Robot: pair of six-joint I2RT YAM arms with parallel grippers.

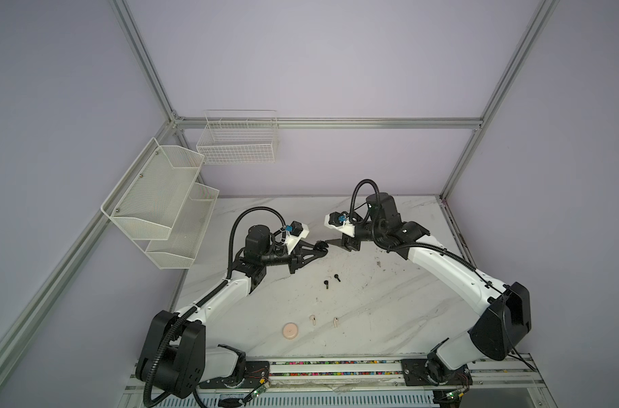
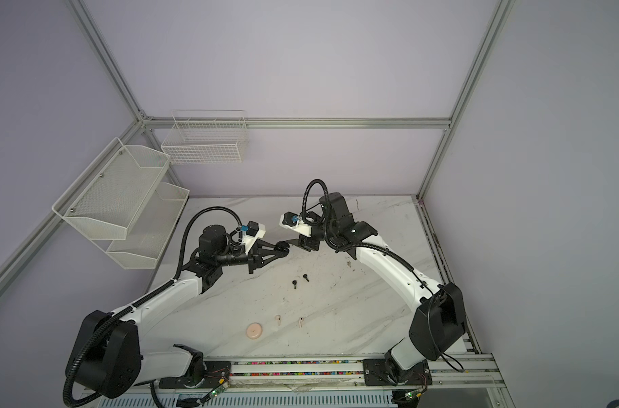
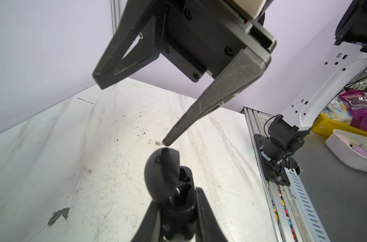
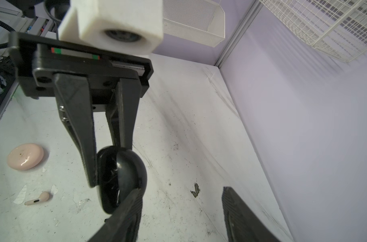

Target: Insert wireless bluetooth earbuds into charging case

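Note:
My left gripper is shut on the black charging case point(image 3: 163, 173), whose lid is raised, with the inside visible in both wrist views. My right gripper stands open close by, one fingertip just above the case, nothing between its fingers. Two small black earbuds point(image 1: 326, 283) lie on the table below the grippers.
A pink round case point(image 4: 25, 156) and two pink earbuds point(image 4: 38, 198) lie on the front of the marble table point(image 1: 404, 299). Wire baskets point(image 1: 236, 146) and white shelves point(image 1: 156, 197) hang on the back and left walls. The right part of the table is clear.

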